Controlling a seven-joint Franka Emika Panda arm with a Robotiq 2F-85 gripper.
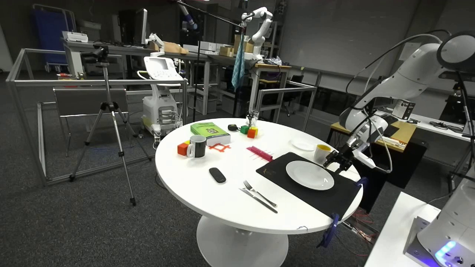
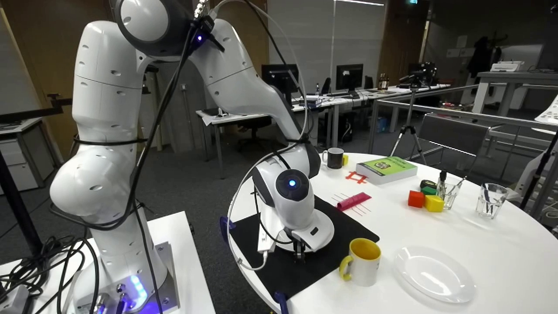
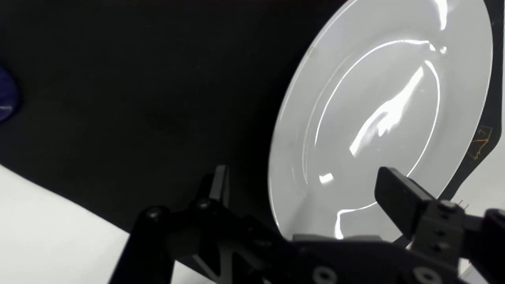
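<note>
A white plate (image 1: 310, 175) lies on the black mat (image 1: 331, 201) near the table's right side. My gripper (image 1: 333, 167) is low at the plate's edge, on the side nearer the yellow-lined mug. From the wrist view, the fingers stand wide apart: one finger (image 3: 219, 185) is over bare mat outside the rim, the other finger (image 3: 395, 191) over the plate's (image 3: 378, 118) interior. Nothing is gripped, and whether a fingertip touches the plate cannot be told. In exterior view 2 my wrist covers much of the plate.
Close beside the gripper stands the white mug (image 2: 362, 263) with a yellow inside and handle. A second white plate (image 2: 435, 274) lies past it. Fork (image 1: 259, 193) and knife (image 1: 258, 200) rest off the mat. Blue clamps (image 1: 329, 230) grip the table edge. Mid-table has free room.
</note>
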